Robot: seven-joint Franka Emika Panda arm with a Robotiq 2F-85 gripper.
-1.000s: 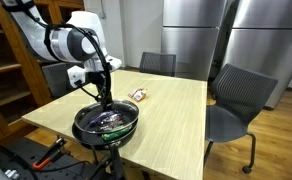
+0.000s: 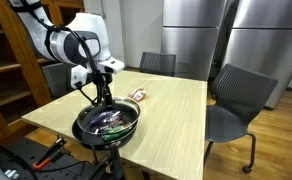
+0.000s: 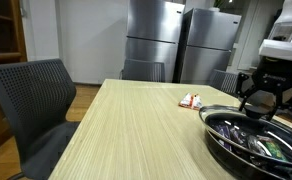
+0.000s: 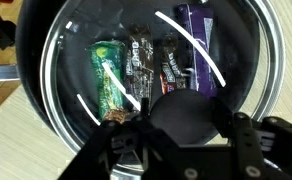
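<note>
A clear glass lid (image 4: 269, 85) with a metal rim and a round black knob (image 4: 183, 114) spans the wrist view. My gripper (image 2: 104, 99) is shut on that knob, its fingers at the knob's two sides. Under the lid is a dark pot (image 3: 225, 150). Through the glass I see a green wrapper (image 4: 107, 80), a brown wrapper (image 4: 139, 65), a smaller dark wrapper (image 4: 173, 66) and a purple wrapper (image 4: 201, 45). Whether the lid rests fully on the pot or stands slightly clear of it, I cannot tell.
A red and white packet (image 2: 138, 94) lies on the pale wooden table (image 2: 173, 120) beyond the pot. The tabletop's right side is clear. A black chair (image 2: 236, 105) stands at the right, with another chair (image 2: 158, 64) at the far end.
My arm and gripper have shifted slightly to the right, toward the table. The pot and the packet have stayed where they were.
</note>
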